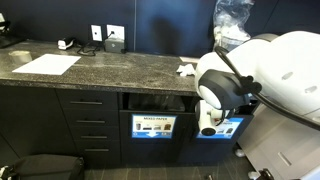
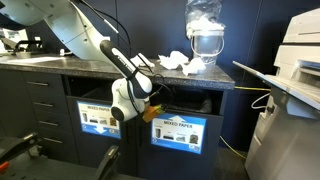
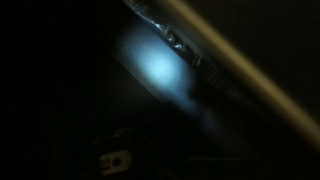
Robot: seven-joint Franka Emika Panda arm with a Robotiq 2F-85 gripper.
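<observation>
My gripper (image 2: 154,112) is at the open slot above the mixed paper labels, its wrist bent down in front of the dark cabinet. An orange patch shows beside it in exterior view 2. In exterior view 1 the white arm (image 1: 275,70) comes in from the right, hiding the gripper's fingers. Very little can be made out in the wrist view: a bright bluish patch (image 3: 158,62), a pale slanting edge (image 3: 255,85) and a small light part low down. How the fingers stand does not show, nor anything between them.
Two mixed paper labels (image 1: 152,127) mark the cabinet fronts under the dark countertop (image 1: 110,70). On the counter lie crumpled white paper (image 1: 186,69), a white sheet (image 1: 47,64) and a bag-lined clear bucket (image 2: 205,45). A large white machine (image 2: 290,90) stands at the right.
</observation>
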